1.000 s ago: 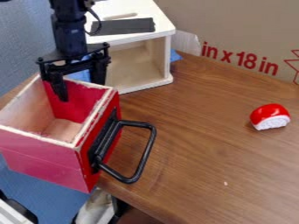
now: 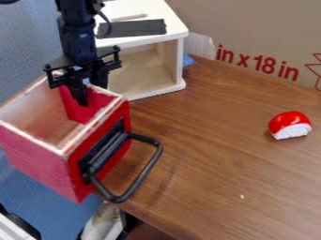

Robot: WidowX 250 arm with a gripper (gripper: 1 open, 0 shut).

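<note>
The black gripper (image 2: 78,84) hangs over the back wall of a red wooden box (image 2: 38,155) with pale rims, its fingers down at that wall; whether they are apart or closed is not clear. The box has a black U-shaped handle (image 2: 145,173) on its right face, jutting out over the table (image 2: 226,141). A small red object with a white side (image 2: 290,124) lies alone on the right of the table.
A white open cabinet (image 2: 175,42) with a dark bar on top stands behind the box. A cardboard panel (image 2: 257,33) backs the table. The middle and front right of the table are clear.
The gripper has moved a little lower, and the red box has shifted slightly, its handle swung somewhat down and left. The small red object is unmoved.
</note>
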